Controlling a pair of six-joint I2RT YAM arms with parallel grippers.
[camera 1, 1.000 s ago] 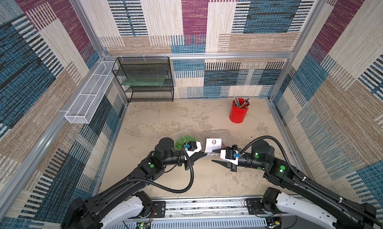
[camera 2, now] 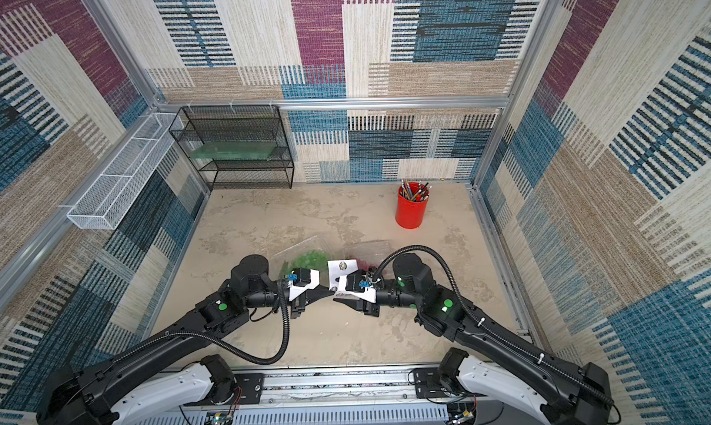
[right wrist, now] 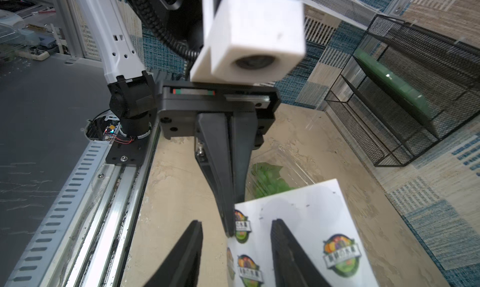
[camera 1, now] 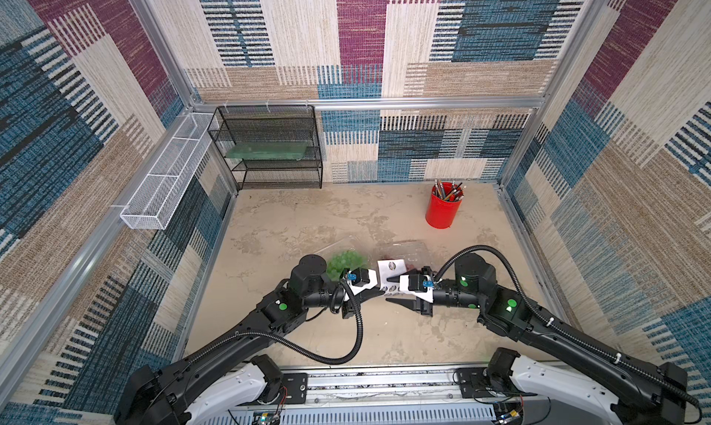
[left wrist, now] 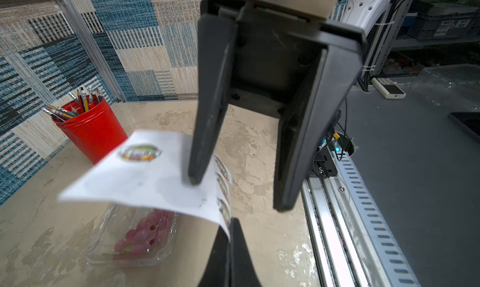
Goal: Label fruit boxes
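Note:
A white label sheet (camera 1: pixel 391 271) with fruit logos hangs in the air between my grippers, above the table's middle. In the right wrist view my left gripper is shut on the sheet's corner. My right gripper reaches to the sheet with fingers apart, the sheet close to or between them; contact is unclear. Below lie a clear box of green leaves and one of red grapes (left wrist: pixel 142 237), both partly hidden.
A red cup of pens (camera 1: pixel 443 210) stands at the back right. A black mesh rack (camera 1: pixel 266 177) is at the back left, with a white wire basket (camera 1: pixel 148 210) on the side rail. The front table is clear.
My right gripper has moved left toward the sheet and my left gripper. The left arm has shifted slightly; the sheet has tilted a little.

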